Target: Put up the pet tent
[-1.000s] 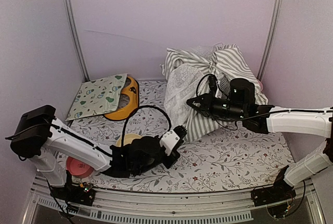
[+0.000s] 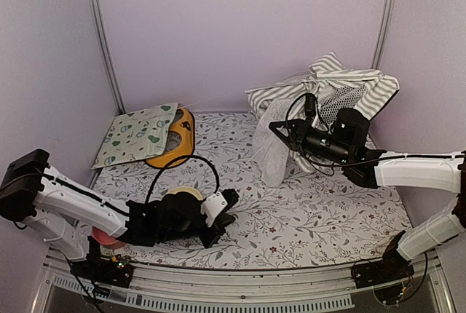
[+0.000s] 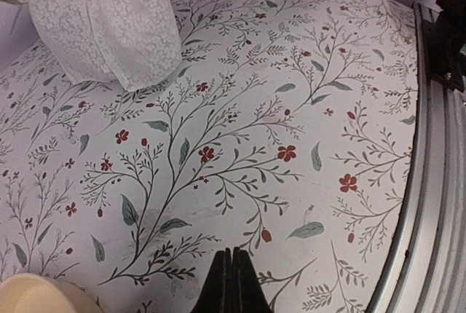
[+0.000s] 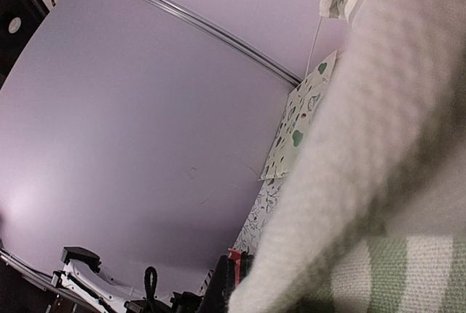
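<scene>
The pet tent's striped and mesh fabric [image 2: 328, 80] is bunched at the back right, with a white lace cloth [image 2: 269, 153] hanging from it, also visible in the left wrist view [image 3: 102, 22]. My right gripper [image 2: 277, 127] is shut against this fabric; in the right wrist view soft cloth [image 4: 378, 109] fills the right side and largely hides the fingers. My left gripper is shut, low over the bare floral mat at the front left, nothing between its fingers. A thin pole stretches left from the tent.
A patterned green mat [image 2: 131, 135] lies on an orange frame [image 2: 178, 149] at the back left. A cream bowl [image 3: 36, 295] and a red bowl [image 2: 105, 236] sit by my left arm. The front middle is clear.
The tent fabric has shifted up and to the right, and my right gripper rose with it. My left arm has moved a little toward the left.
</scene>
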